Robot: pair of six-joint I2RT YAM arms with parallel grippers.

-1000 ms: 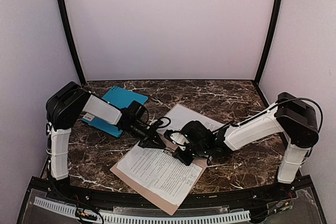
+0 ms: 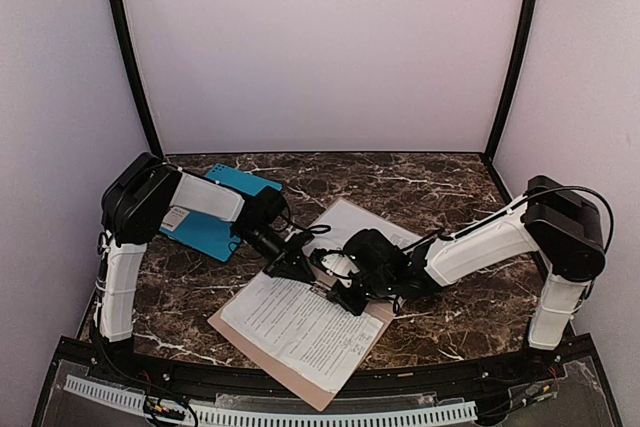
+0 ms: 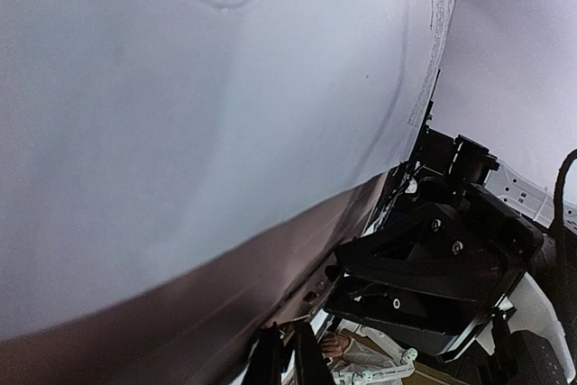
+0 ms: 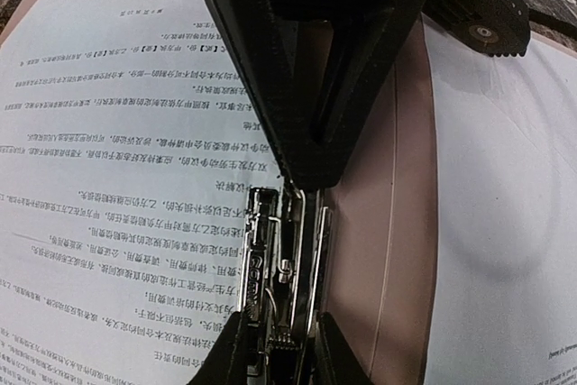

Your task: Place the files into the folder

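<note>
An open pinkish folder (image 2: 225, 317) lies on the marble table with printed sheets (image 2: 290, 327) on its near half and another white sheet (image 2: 355, 222) on the far half. Both grippers meet at the metal clip (image 4: 257, 250) along its middle. My left gripper (image 2: 305, 272) is shut there; in the left wrist view a white sheet (image 3: 180, 114) fills much of the picture and the fingertips are mostly hidden at the bottom. My right gripper (image 2: 343, 297) is shut on the clip, seen over the printed text in the right wrist view.
A blue folder (image 2: 210, 232) with a small paper lies at the back left, beneath the left arm. The marble table is otherwise clear at the back and at the right front. Walls stand on three sides.
My left arm has shifted slightly, its elbow a little higher and toward the right. The folder's near edge appears very slightly moved. The right arm looks unchanged.
</note>
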